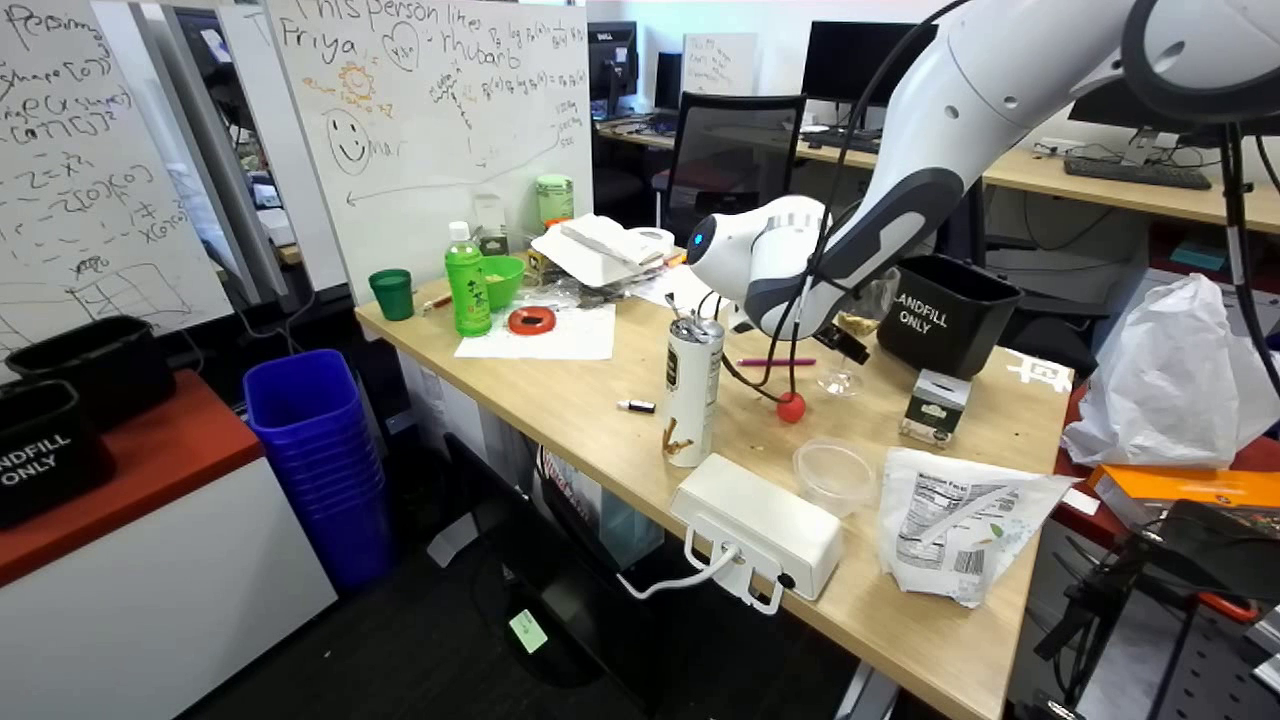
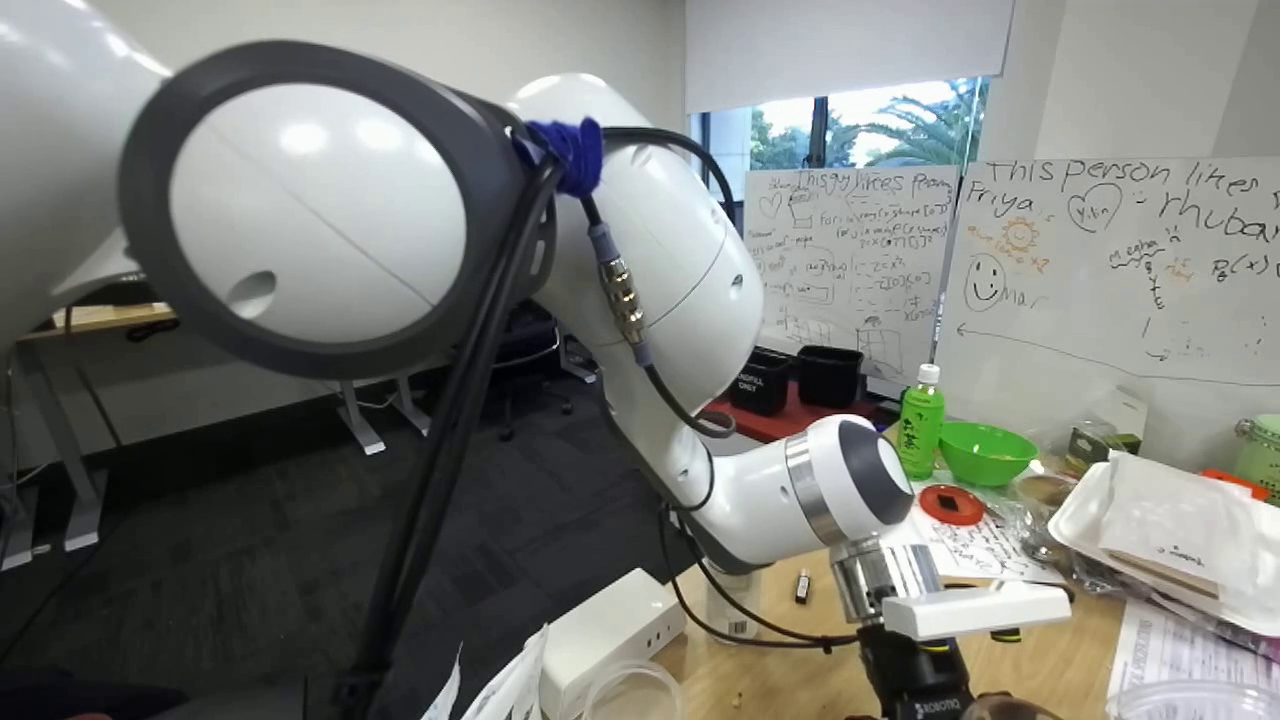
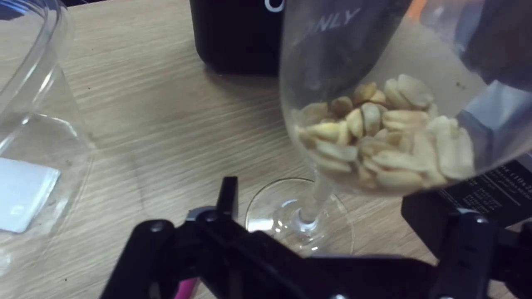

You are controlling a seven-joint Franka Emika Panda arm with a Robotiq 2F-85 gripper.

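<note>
A clear stemmed glass (image 3: pixel 379 144) partly filled with pale nuts (image 3: pixel 394 139) fills the right of the wrist view. Its round foot (image 3: pixel 269 219) rests upright on the wooden table. Low in that view my gripper is open, its dark fingers (image 3: pixel 228 197) wide apart. The stem appears between the two fingers in the picture, though whether either touches the glass I cannot tell. From exterior view 1, the gripper (image 1: pixel 842 344) is at the glass (image 1: pixel 866 314), partly hidden by the arm and cables. In exterior view 2 only the gripper's dark body (image 2: pixel 918 678) shows clearly.
Behind the glass stands a black landfill bin (image 1: pixel 948 314); a small dark box (image 1: pixel 936 408) is nearby. A clear tub (image 3: pixel 35 124) lies left in the wrist view. A red ball (image 1: pixel 791 408), pink pen (image 1: pixel 776 361) and tall can (image 1: pixel 692 396) are near the arm.
</note>
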